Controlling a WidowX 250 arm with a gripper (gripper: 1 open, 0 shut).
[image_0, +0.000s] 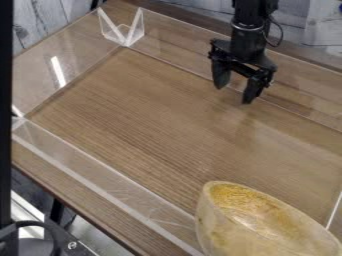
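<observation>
At the top centre-right of the camera view, the black gripper reaches down over the far part of the wooden surface, its fingers apart with nothing visible between them. A large yellow oval container sits at the bottom right, far from the gripper and cut off by the edge of the view.
Clear plastic walls run along the left and back of the surface, with a small clear bracket at the back left. A black object is cut off at the bottom left. The middle of the surface is bare.
</observation>
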